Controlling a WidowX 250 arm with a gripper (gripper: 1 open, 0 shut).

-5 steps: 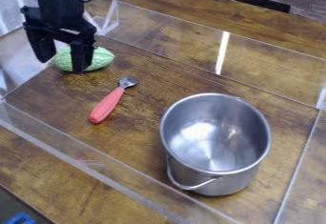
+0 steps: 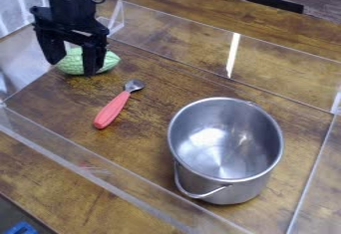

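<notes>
My black gripper hangs at the upper left, over a pale green cabbage-like object lying on the wooden table. The gripper's lower parts partly cover that object; whether the fingers are open or shut, or touch it, I cannot tell. A spoon-like utensil with a red handle lies to the lower right of the gripper. A steel pot with a wire handle stands at the lower right, empty.
Clear plastic walls border the work area on the wooden table. A white strip shows toward the back. The middle and back right of the surface are free. A blue item sits at the bottom left corner.
My gripper has shifted slightly, a little to the right compared with about a second ago. The objects on the table look unmoved.
</notes>
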